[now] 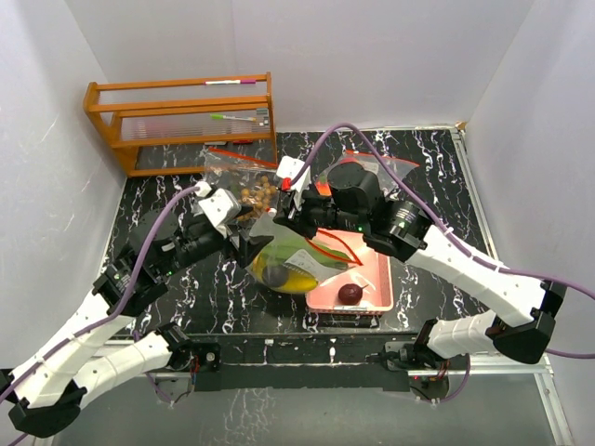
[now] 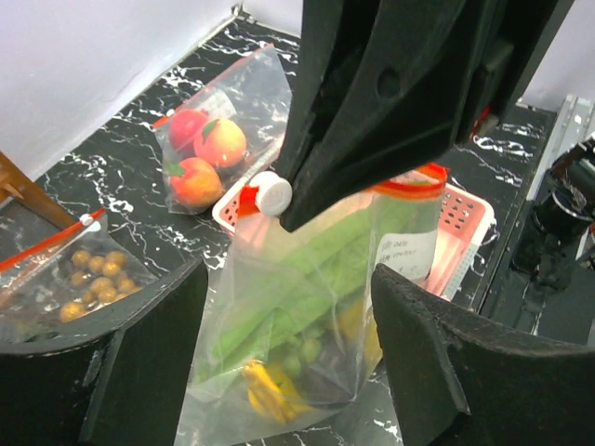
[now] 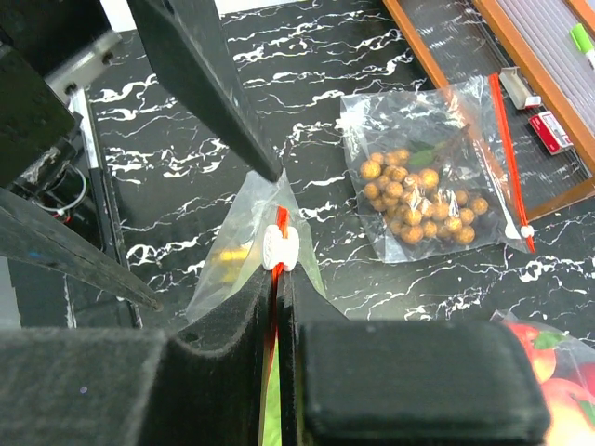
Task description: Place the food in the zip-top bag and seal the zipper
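Note:
A clear zip bag (image 1: 293,262) with green and yellow produce hangs from my right gripper (image 1: 293,218), which is shut on its red zipper edge beside the white slider (image 3: 280,246). In the left wrist view the bag (image 2: 288,316) stands with its red-rimmed top raised under the right gripper. My left gripper (image 1: 251,240) is part open at the bag's left, its fingers pointing toward the zipper end; nothing shows held in it. A dark purple item (image 1: 350,294) lies in the pink basket (image 1: 377,297).
Filled bags of small round tan items (image 3: 423,200) and peaches (image 2: 200,149) lie at the back of the black marble table (image 1: 437,232). A wooden rack (image 1: 130,172) stands at the back left.

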